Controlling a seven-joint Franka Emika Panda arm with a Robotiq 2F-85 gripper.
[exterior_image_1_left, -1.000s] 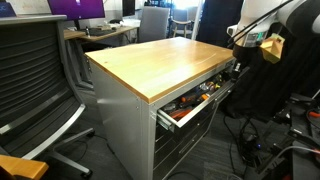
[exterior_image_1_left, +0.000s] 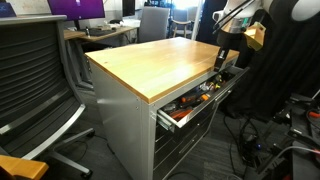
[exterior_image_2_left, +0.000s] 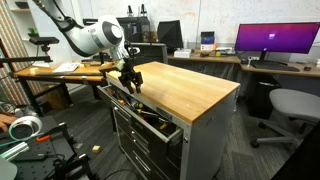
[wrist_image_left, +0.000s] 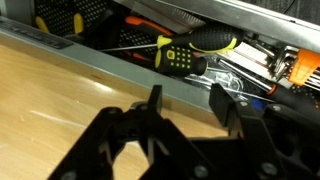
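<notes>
My gripper stands open in the wrist view, its two fingers apart and nothing between them. It hangs over the edge of the wooden tabletop (exterior_image_1_left: 165, 65), above the pulled-out top drawer (exterior_image_2_left: 158, 122). Inside the drawer, black and yellow screwdriver handles (wrist_image_left: 211, 38) lie beside several other tools. An orange-yellow item (wrist_image_left: 303, 67) shows at the right of the wrist view. In exterior view 1 the gripper (exterior_image_1_left: 219, 69) is near the far end of the drawer; its fingertips are too small there to judge any contact.
The tabletop is bare. Its edge and the cabinet's metal rim (wrist_image_left: 120, 66) run beneath the fingers. The drawer front (exterior_image_1_left: 200, 112) juts out over closed drawers. An office chair (exterior_image_1_left: 40, 85) stands left of the cabinet, and cables lie on the floor.
Over the last second my gripper has moved left in exterior view 1, from out beyond the drawer's far end toward the tabletop edge. The drawer and tabletop look unchanged.
</notes>
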